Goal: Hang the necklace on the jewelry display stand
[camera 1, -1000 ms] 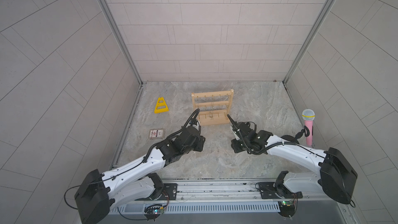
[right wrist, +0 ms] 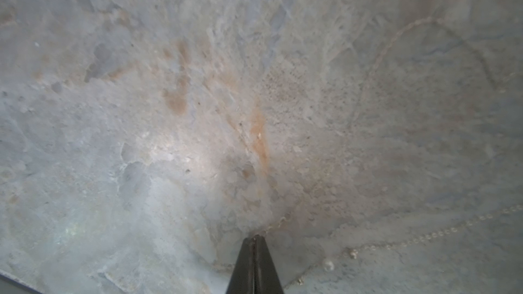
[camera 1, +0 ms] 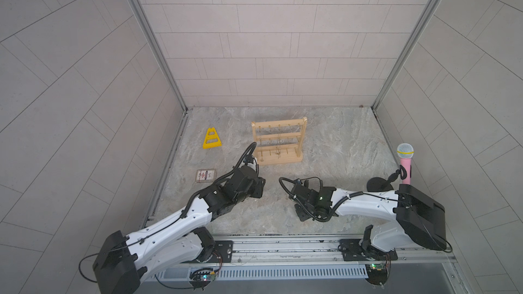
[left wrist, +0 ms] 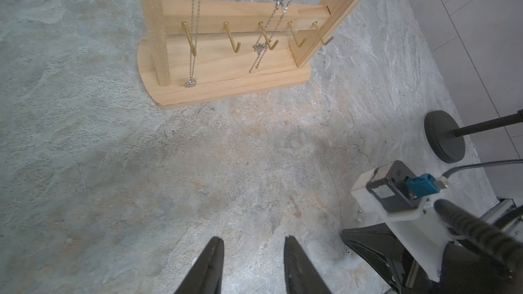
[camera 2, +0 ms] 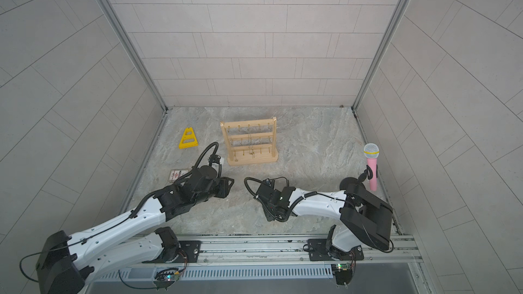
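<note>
The wooden display stand [left wrist: 228, 89] stands mid-table, with silver necklaces [left wrist: 191, 65] hanging in it among gold hooks [left wrist: 231, 38]. My left gripper is open over bare table in front of the stand, nothing between its fingers. My right gripper is shut, pointing down at the table in the front middle. In the right wrist view a fine chain [right wrist: 435, 234] lies on the table beside its fingertips; whether any of it is pinched cannot be told.
A yellow triangular object [camera 1: 211, 140] and a small flat card [camera 1: 204, 175] lie at the left. A pink microphone [camera 1: 405, 166] and a dark round-based stand [left wrist: 444, 136] are at the right. The table behind and beside the wooden stand is mostly clear.
My right arm has moved down toward the table's front and leftward, away from the stand. The left arm has shifted very slightly to the left.
</note>
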